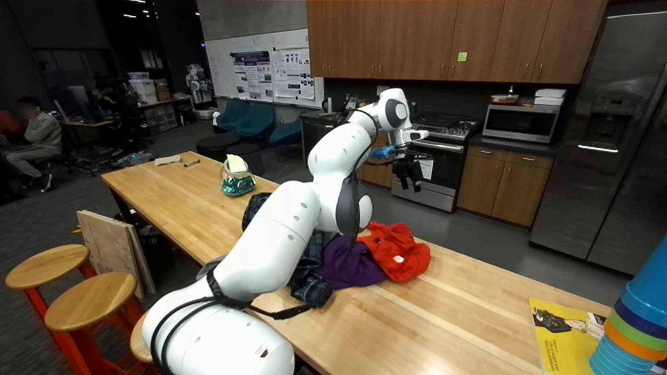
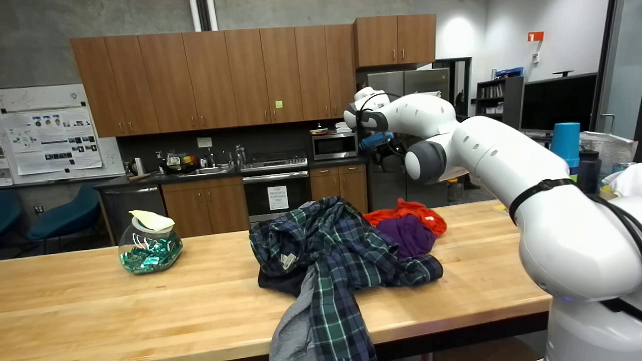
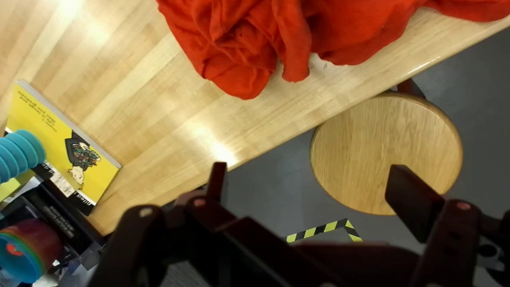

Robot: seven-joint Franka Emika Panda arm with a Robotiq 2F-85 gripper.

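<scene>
My gripper is open, its dark fingers spread wide with only floor and a stool seat visible beyond the gap. In the first exterior view the gripper [image 1: 409, 178] hangs in the air past the table's far edge, higher than the cloths. A crumpled red cloth [image 3: 244, 52] lies near that edge, apart from the fingers. Against the red cloth [image 1: 400, 253] rests a purple cloth [image 1: 350, 262]. A dark green plaid shirt [image 2: 349, 240] is heaped beside them, with a grey garment [image 2: 295, 319] under it drooping over the table's near edge.
A glass jar [image 2: 150, 249] of green-wrapped items stands on the wooden table [image 2: 72, 295]. A yellow book [image 1: 566, 334] and stacked blue cups [image 1: 631, 312] occupy the other end. A round stool [image 3: 387, 153] stands below the far edge. Bare tabletop separates the book from the cloths.
</scene>
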